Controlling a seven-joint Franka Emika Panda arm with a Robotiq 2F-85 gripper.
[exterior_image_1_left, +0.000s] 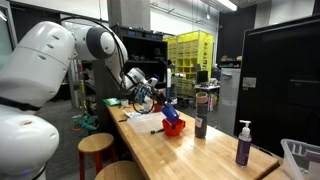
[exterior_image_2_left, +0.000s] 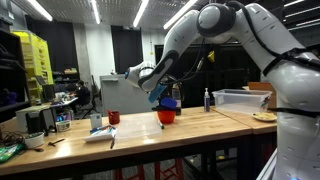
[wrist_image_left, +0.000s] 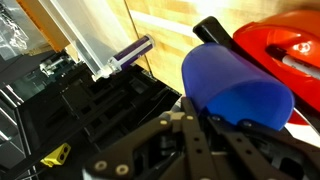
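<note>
A blue cup (exterior_image_1_left: 170, 112) is held tilted above a red bowl (exterior_image_1_left: 175, 128) on the wooden table. My gripper (exterior_image_1_left: 163, 101) is shut on the cup. In exterior view 2, the cup (exterior_image_2_left: 170, 103) shows just over the bowl (exterior_image_2_left: 166, 117), with the gripper (exterior_image_2_left: 157, 97) at its left. The cup (wrist_image_left: 235, 85) fills the middle of the wrist view and hides part of the bowl (wrist_image_left: 265, 42). A light-coloured item lies inside the bowl. What the cup contains cannot be made out.
A dark cylinder (exterior_image_1_left: 201, 126) stands right of the bowl, and a purple pump bottle (exterior_image_1_left: 244, 144) farther right. A clear bin (exterior_image_1_left: 300, 158) sits at the right edge. Exterior view 2 shows a white tray (exterior_image_2_left: 99, 135) at the left. The table's near right part is bare.
</note>
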